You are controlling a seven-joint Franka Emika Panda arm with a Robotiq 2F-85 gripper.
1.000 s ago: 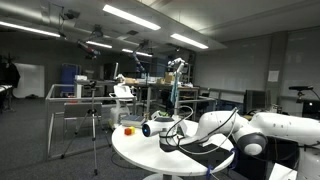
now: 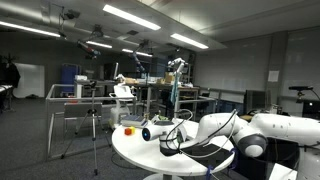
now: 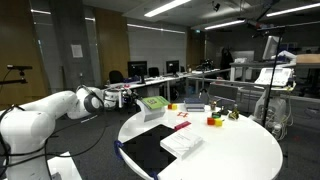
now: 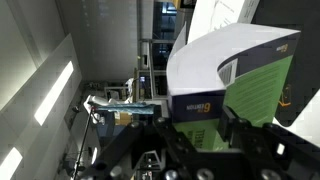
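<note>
In the wrist view, a green-and-white object like a book or leaflet (image 4: pixel 240 115) fills the space in front of my gripper. A dark navy band with pale and orange lettering shows near its left end. The fingers are shut with this object between them, though the dark fingers hide the exact grip. From the second exterior view, the same green-topped, white-sided object (image 3: pixel 152 105) appears at the end of the arm, over the far left of the white table. In the first exterior view, the arm (image 2: pixel 205 128) reaches left above the table.
A black flat panel (image 3: pixel 150 153) and a white box-like item (image 3: pixel 182 142) lie on the table. Farther back are a small red item (image 3: pixel 181 126) and coloured blocks (image 3: pixel 214 121). The table's right part is bare. A tripod (image 2: pixel 94 120) stands beyond the table's edge.
Over the last second the arm's end and the object by it have shifted very slightly in the first exterior view. Little else differs.
</note>
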